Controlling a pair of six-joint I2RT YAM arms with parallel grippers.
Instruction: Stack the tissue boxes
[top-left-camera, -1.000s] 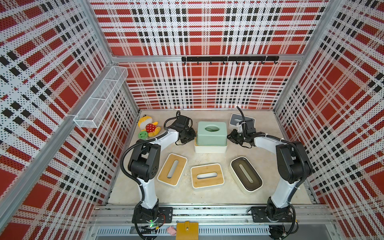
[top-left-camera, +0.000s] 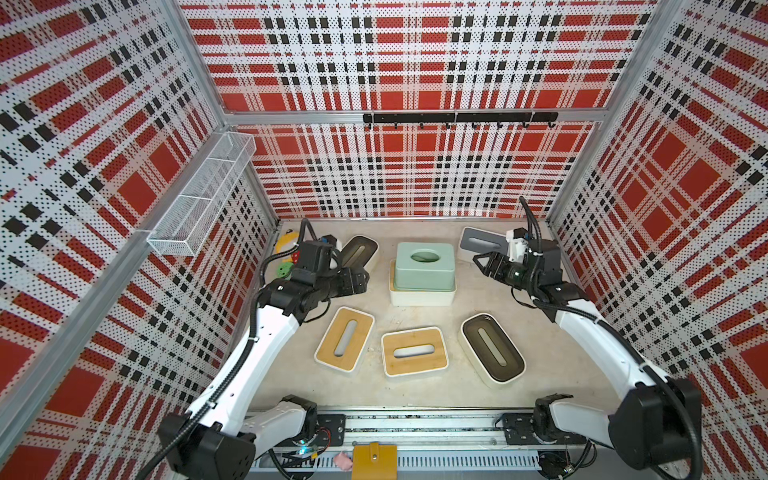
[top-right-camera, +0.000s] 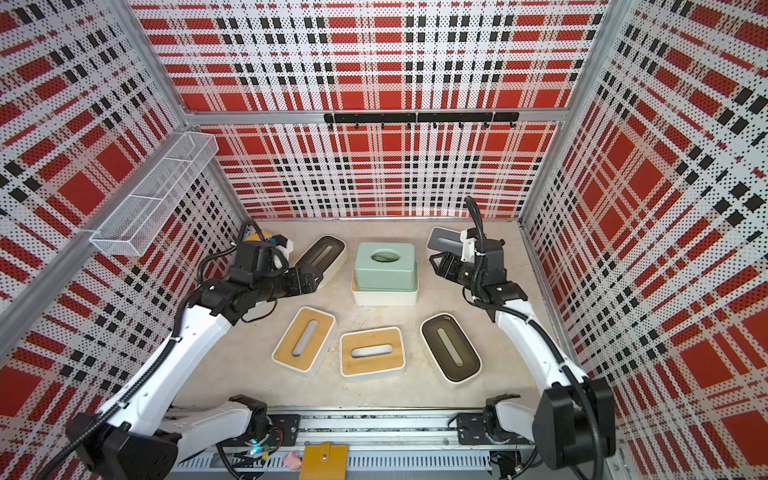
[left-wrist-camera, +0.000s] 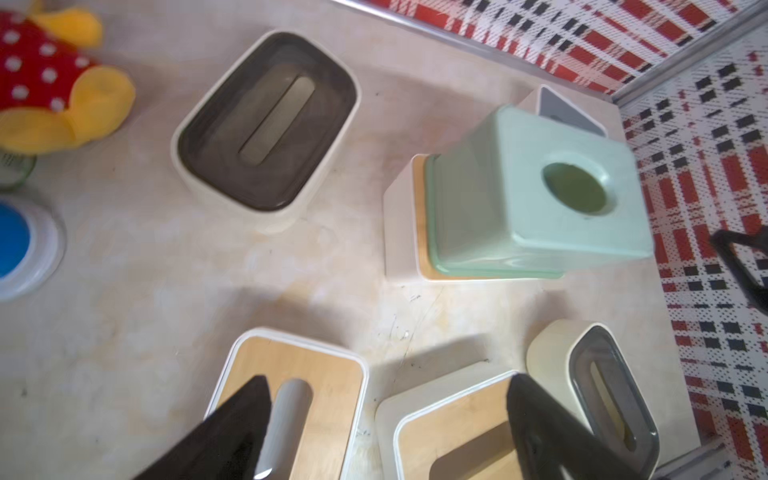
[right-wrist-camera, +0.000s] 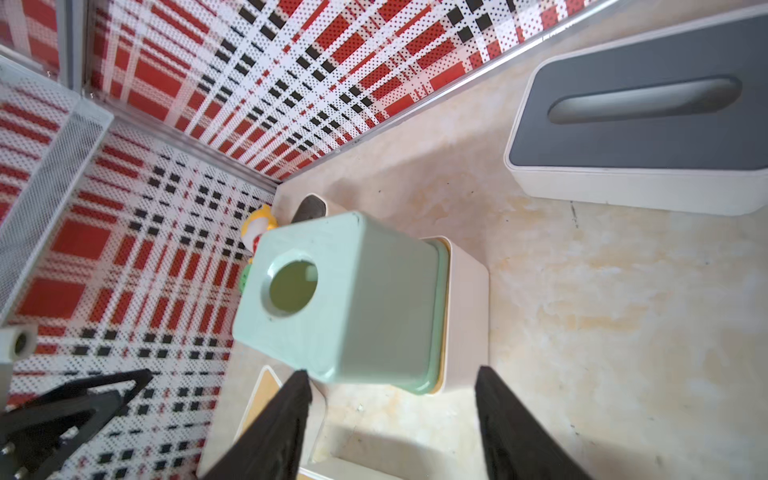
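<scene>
A mint-green tissue box (top-left-camera: 424, 272) sits on a cream box with a wooden top (top-left-camera: 422, 297) at mid-table. My left gripper (top-left-camera: 352, 280) is raised to its left, apart from it; my right gripper (top-left-camera: 492, 265) is raised to its right, also apart. Both stand open, nothing between their fingers. Two wood-topped boxes (top-left-camera: 344, 326) (top-left-camera: 432, 360) and a dark-brown box (top-left-camera: 504, 364) lie along the front; another dark-brown box (left-wrist-camera: 296, 160) stands back left, and a grey-topped box (right-wrist-camera: 640, 152) back right.
A plush toy with yellow and red parts (left-wrist-camera: 96, 104) lies at the back left. A wire basket (top-left-camera: 192, 208) hangs on the left wall. Bare table (right-wrist-camera: 616, 304) shows right of the stack.
Both arms have risen and pulled back outward from the green box, the left to the left and the right to the right. The stack looks unchanged.
</scene>
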